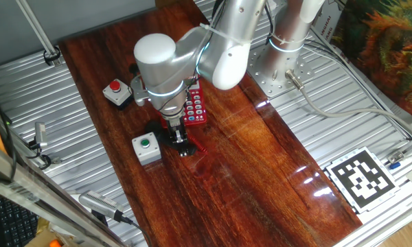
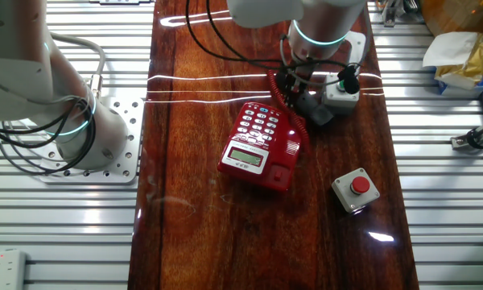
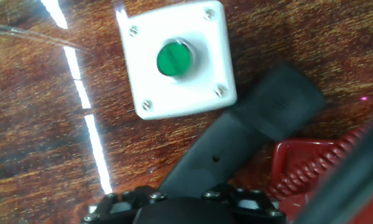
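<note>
A black telephone handset (image 3: 224, 149) lies slanted on the wooden table, between the green-button box and the red phone. In the wrist view its near end passes under my gripper, and the parts of the gripper there cover it. Seen from exterior view 1, the gripper (image 1: 182, 145) points down at the handset, low over the table. Whether its fingers grip the handset is too small and dark to make out. The red phone (image 2: 258, 145) has a keypad and a small screen, with a red coiled cord (image 3: 320, 165) beside it.
A white box with a green button (image 1: 146, 147) stands close beside the gripper. Another box with a red button (image 1: 117, 94) sits farther back, near the table's edge. Bare wooden table (image 1: 247, 178) stretches to the gripper's right in exterior view 1. A marker board (image 1: 361, 180) lies beyond it.
</note>
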